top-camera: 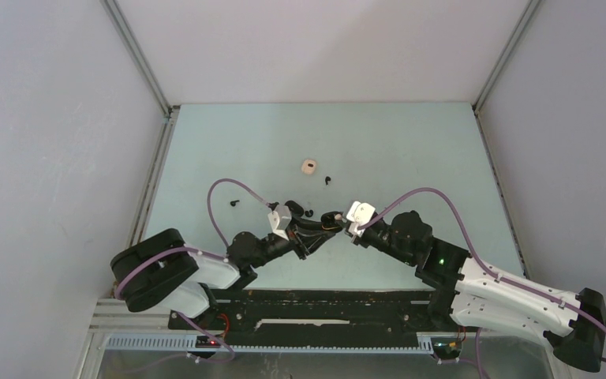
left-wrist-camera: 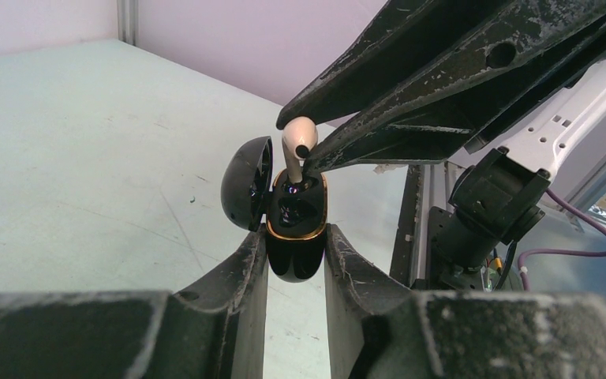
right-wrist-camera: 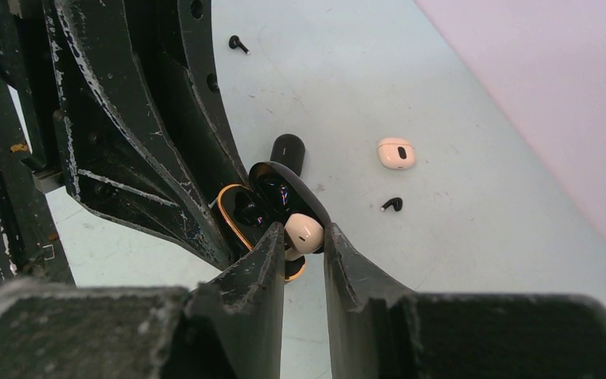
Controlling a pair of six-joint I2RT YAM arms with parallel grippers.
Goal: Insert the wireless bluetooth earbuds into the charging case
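An open black charging case with a gold rim (left-wrist-camera: 296,229) is held upright by my left gripper, shut on it. Its lid (left-wrist-camera: 243,183) stands raised. In my right gripper is a pale earbud (left-wrist-camera: 300,134), pinched at its head, with its stem pointing down at one opening of the case, touching or just inside it; how deep cannot be told. In the top view the two grippers meet above the table's front middle.
On the table (top-camera: 394,142) lie a pale closed case (top-camera: 308,166), a black case (right-wrist-camera: 288,150) and several loose black earbuds, including one (right-wrist-camera: 392,204) near the pale case and another (top-camera: 234,203) to the left. The back is mostly clear.
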